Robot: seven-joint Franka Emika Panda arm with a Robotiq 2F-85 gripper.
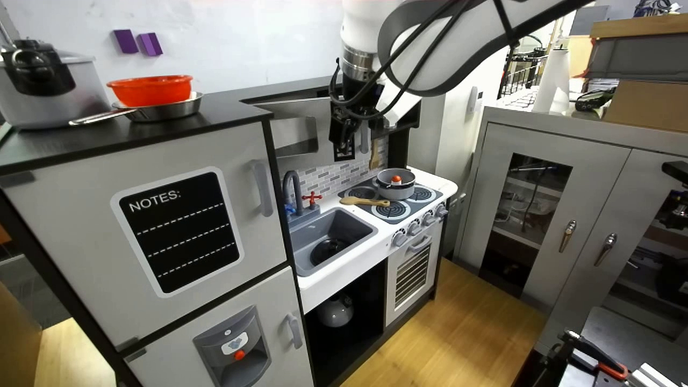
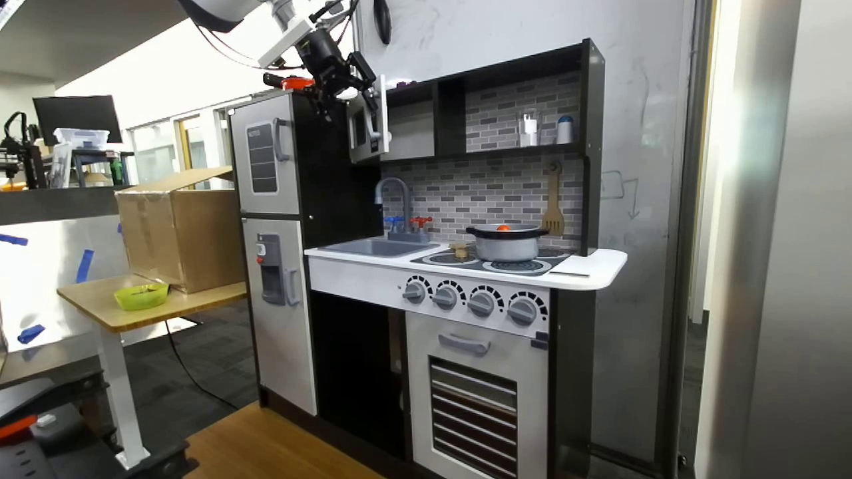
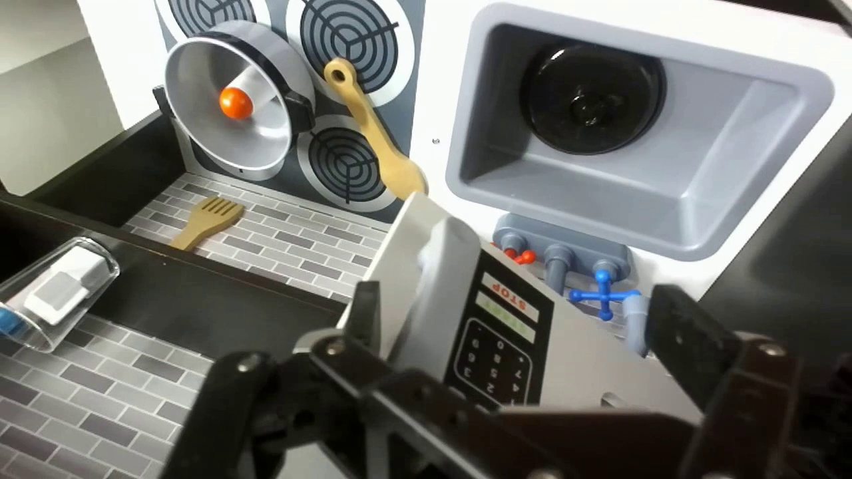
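My gripper is open, its two fingers spread wide with nothing clasped. In the wrist view the light-coloured microwave door point(image 3: 579, 367), with a grey handle point(image 3: 435, 295) and a black keypad, lies in the gap between the fingers as seen from above. I cannot tell whether a finger touches it. From the side, the door point(image 2: 385, 120) stands swung out from the upper cabinet, and the gripper point(image 2: 345, 100) hangs at its upper part. The gripper point(image 1: 345, 138) hides part of the door in the first exterior view.
Below lie a sink point(image 3: 739, 183) with a faucet, and a stove bearing a pot point(image 3: 231, 140) and wooden spoon point(image 3: 375, 132). A clear cup point(image 3: 60, 291) stands in the upper shelf. The tall fridge unit point(image 1: 174, 232) carries a red bowl point(image 1: 151, 90) and pans.
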